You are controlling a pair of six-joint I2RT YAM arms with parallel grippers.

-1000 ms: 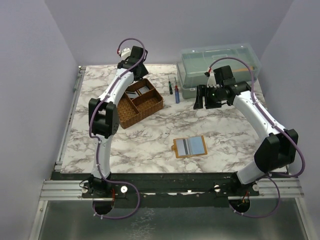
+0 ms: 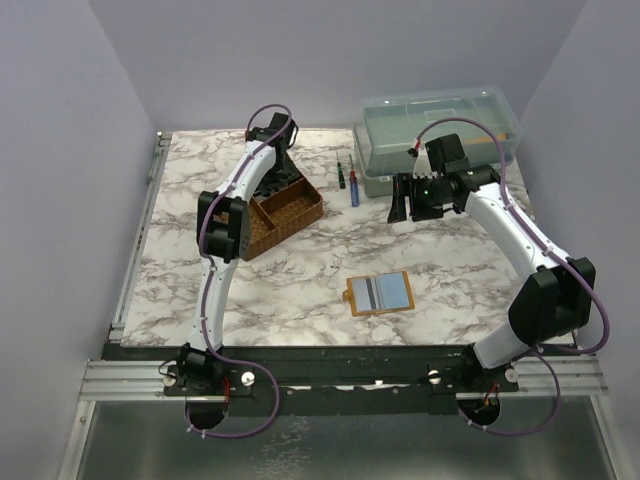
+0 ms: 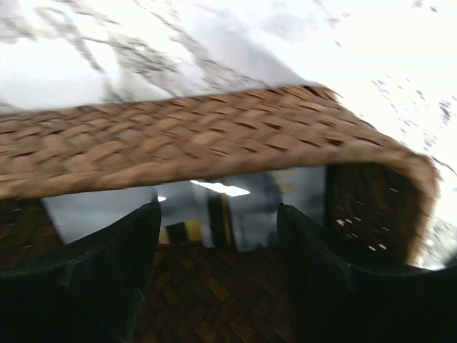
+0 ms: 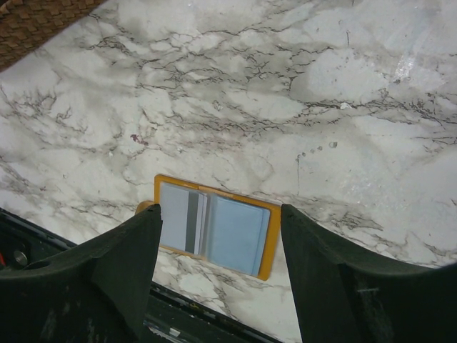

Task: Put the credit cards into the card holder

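Observation:
In the left wrist view, pale cards [image 3: 246, 214] with black and yellow stripes lie inside a compartment of the woven basket [image 3: 214, 139], partly hidden under its rim. My left gripper is down at that compartment, its fingers parted on either side of the striped part. I see no card gripped. From above, the left gripper [image 2: 277, 182] covers most of the cards. The card holder [image 2: 380, 293], tan-edged with grey and pale blue panels, lies flat and opened on the table. My right gripper stands open and empty, right of the basket.
The basket's nearer compartments [image 2: 292, 212] look empty. Two screwdrivers [image 2: 353, 188] lie to its right. A clear lidded box [image 2: 440, 125] fills the back right, behind the right arm. Marble table around the card holder is free.
My left gripper has come down and slightly nearer, into the basket's far compartment, covering the cards that showed before. The basket has shifted slightly left. The right arm stays put.

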